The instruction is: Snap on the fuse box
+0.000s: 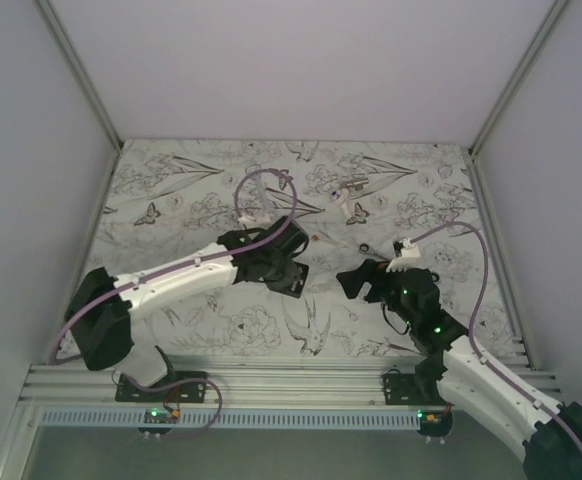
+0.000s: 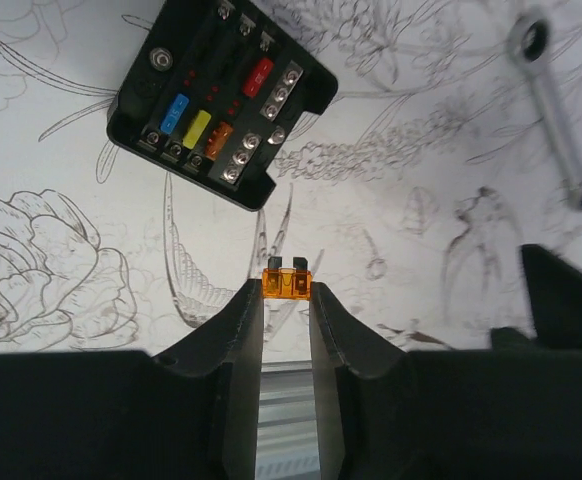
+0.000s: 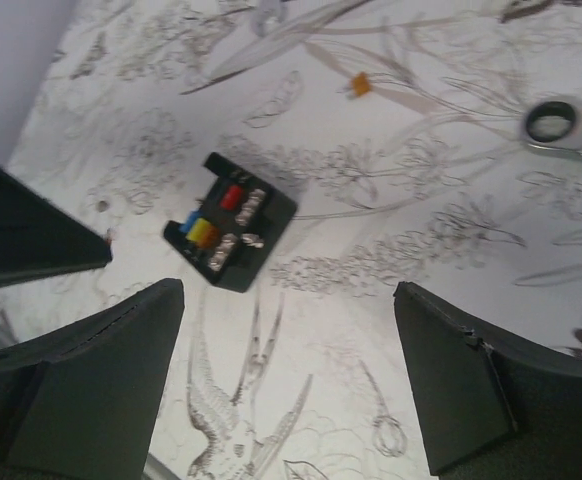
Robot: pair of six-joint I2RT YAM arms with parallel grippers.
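Observation:
The black fuse box lies on the patterned board with red, blue, yellow and orange fuses in it; it also shows in the right wrist view [image 3: 229, 230]. My left gripper is shut on a small orange fuse [image 2: 286, 283], held below the box in the left wrist view. From above, the left gripper [image 1: 281, 265] covers much of the box area. My right gripper [image 1: 361, 280] stands open to the right of the box, with nothing between its fingers.
A wrench [image 2: 556, 110] lies right of the box. A small orange piece [image 3: 360, 84] lies beyond the box. A light tool [image 1: 341, 200] is at the back, and bare board surrounds them.

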